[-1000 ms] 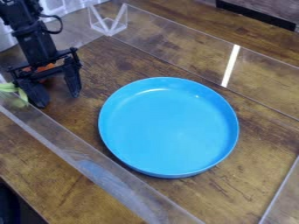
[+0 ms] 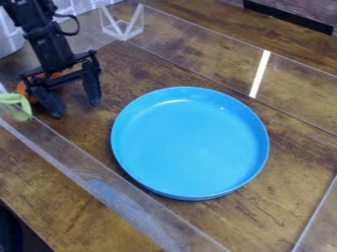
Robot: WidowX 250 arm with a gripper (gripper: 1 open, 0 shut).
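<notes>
My black gripper (image 2: pixel 69 94) hangs low at the left of the camera view, its two fingers spread apart, left of the blue plate (image 2: pixel 190 141). Behind the gripper an orange item (image 2: pixel 37 81) shows partly, and a pale green item (image 2: pixel 11 102) lies at the left edge by the clear wall; both are partly hidden, and I cannot tell exactly what they are.
Clear plastic walls border the wooden surface (image 2: pixel 224 226), along the lower left and the right. A clear plastic frame stands at the top left. The middle above the plate is bare wood.
My gripper has shifted slightly up and to the right. The plate has not moved.
</notes>
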